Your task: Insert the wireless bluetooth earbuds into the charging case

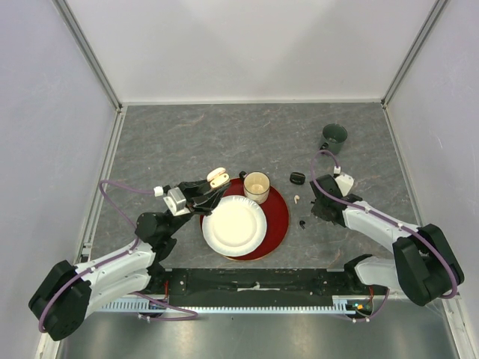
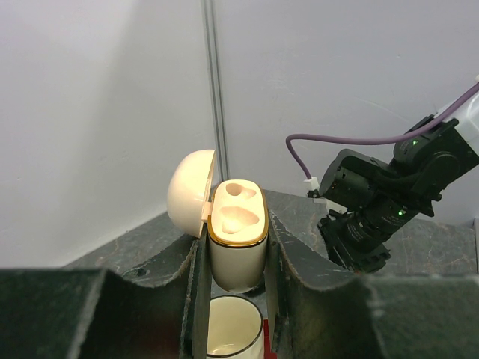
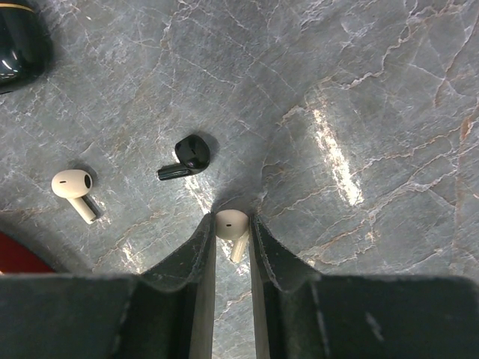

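Observation:
A cream charging case (image 2: 238, 250) with its lid tipped back is gripped by my left gripper, raised above the plate and mug. Both of its earbud hollows (image 2: 239, 206) look empty. At the table surface on the right, my right gripper is shut on a cream earbud (image 3: 232, 222), whose stem shows just past the fingertips. Another cream earbud (image 3: 72, 187) lies loose at the left of the right wrist view. Between them lies a black earbud (image 3: 191, 153). In the top view the right fingertips are hidden under the arm.
A black case (image 1: 297, 178) lies shut beyond the loose earbuds. A red plate (image 1: 281, 224) bears a white plate (image 1: 234, 226) and a cream mug (image 1: 256, 187). A dark green mug (image 1: 334, 137) stands at the back right. The back left table is clear.

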